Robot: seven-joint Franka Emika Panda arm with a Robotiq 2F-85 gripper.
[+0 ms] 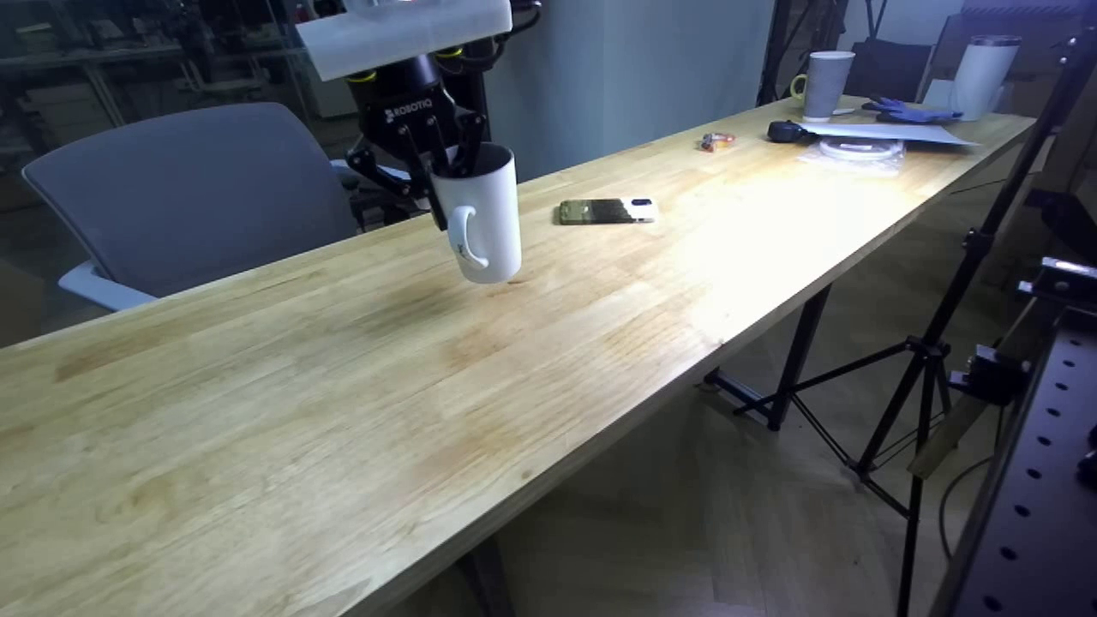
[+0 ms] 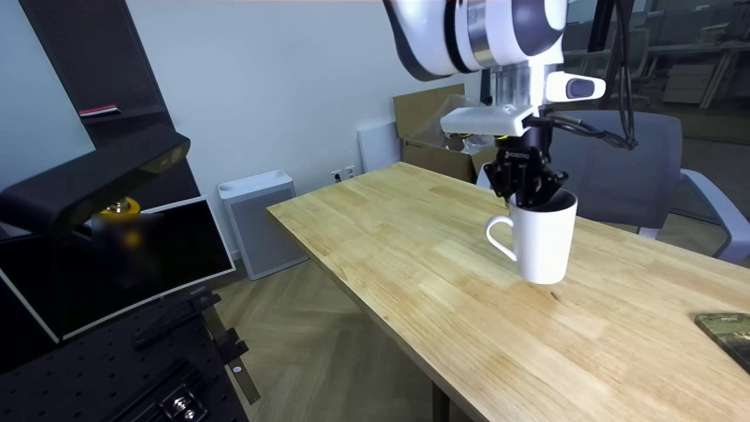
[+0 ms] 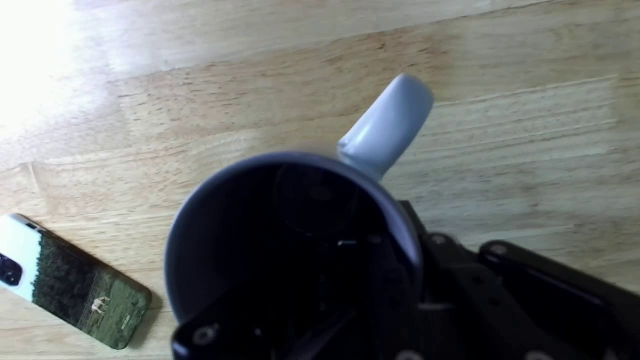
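A tall white mug (image 1: 491, 221) is held above the wooden table by its rim, tilted slightly. My gripper (image 1: 444, 185) is shut on the mug's wall, one finger inside and one outside. In the second exterior view, the mug (image 2: 545, 242) hangs below the gripper (image 2: 525, 193) with its handle toward the left. Looking down from the wrist, I see the mug's round rim (image 3: 288, 157) and its dark interior, with the handle (image 3: 390, 123) pointing up and right. The finger inside the mug is mostly lost in shadow.
A phone (image 1: 607, 212) with a landscape case lies on the table (image 1: 308, 411) near the mug. Farther off are a small orange packet (image 1: 716, 142), a grey cup (image 1: 825, 87), blue gloves (image 1: 915, 110) and a white tumbler (image 1: 985, 77). The table's near stretch is bare.
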